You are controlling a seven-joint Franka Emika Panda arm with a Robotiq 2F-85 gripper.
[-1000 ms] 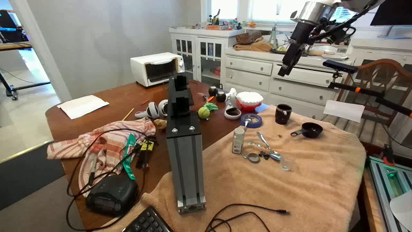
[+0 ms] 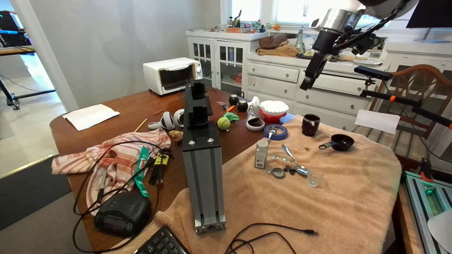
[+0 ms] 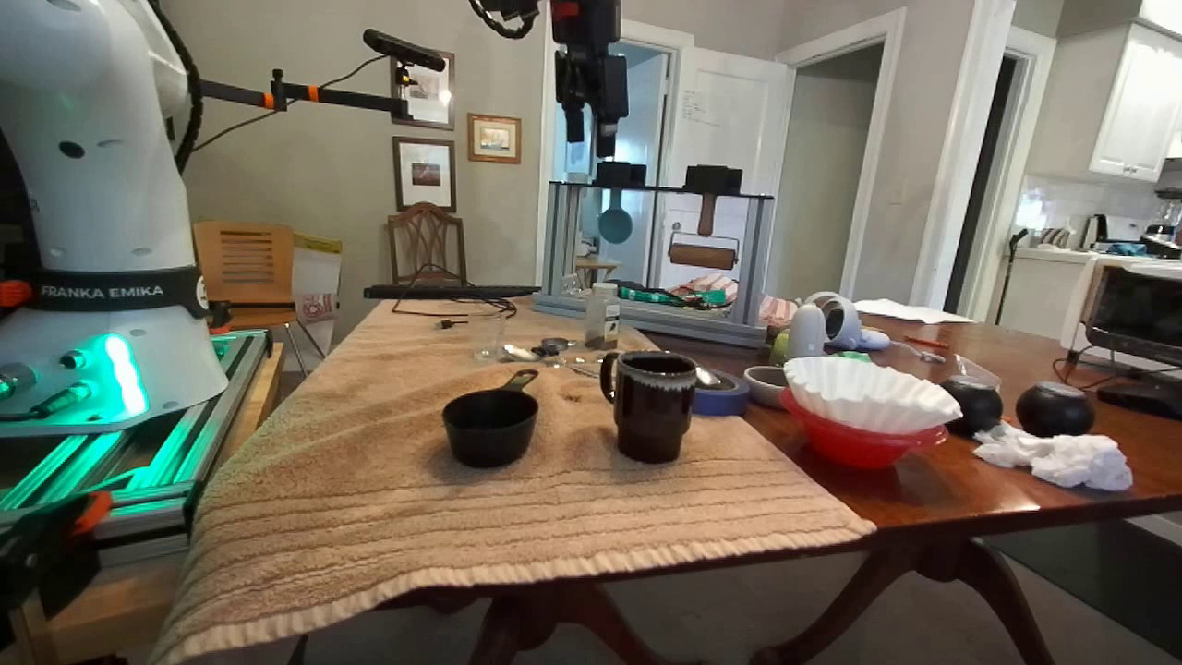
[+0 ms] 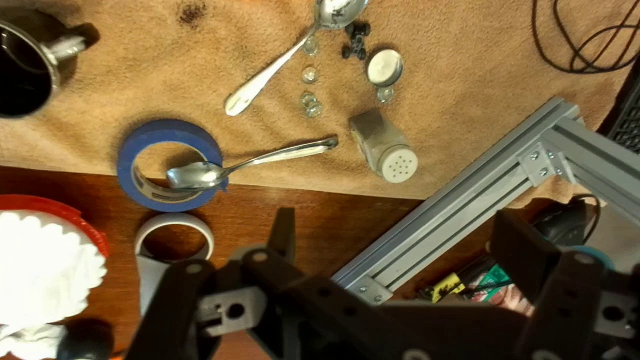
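High above the table hangs my gripper point(image 2: 305, 86), pointing down and touching nothing. In the wrist view its two dark fingers stand wide apart, with only tabletop and frame seen between them. Below, on the tan towel, lie a spoon point(image 4: 270, 75), a glass shaker with a white holed lid point(image 4: 399, 164), a round metal lid point(image 4: 384, 67) and several clear beads. A second spoon point(image 4: 201, 174) rests with its bowl on the blue tape roll point(image 4: 131, 150). A dark mug point(image 3: 654, 412) and a black measuring cup point(image 3: 490, 427) stand on the towel's near side in the second exterior view.
A tall metal frame point(image 2: 206, 182) with hanging utensils rises from the table. A red bowl point(image 3: 864, 436) holding white paper filters sits beside the towel. A cable point(image 2: 275, 227) and a keyboard point(image 2: 163, 242) lie in front; the towel's right part is largely clear.
My gripper has come slightly lower and a little to the left in exterior view 1. The things on the table look unmoved.
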